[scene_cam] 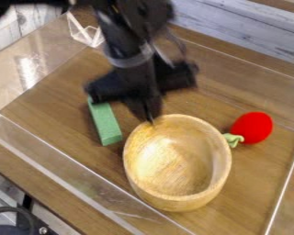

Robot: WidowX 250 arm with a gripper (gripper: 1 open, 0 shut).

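A dark robot gripper (149,112), motion-blurred, hangs above the back left rim of a light wooden bowl (180,174), between it and a green block (103,122). Its fingertips are dark and narrow and look shut, with nothing visible between them. The green block lies flat to the left of the bowl. A red plush vegetable (250,126) with a pale green stalk lies to the right behind the bowl. The bowl looks empty.
The wooden table (58,147) has clear room at the left and behind the arm. Clear edging strips run along its sides, and a pale plank wall (254,41) stands at the back.
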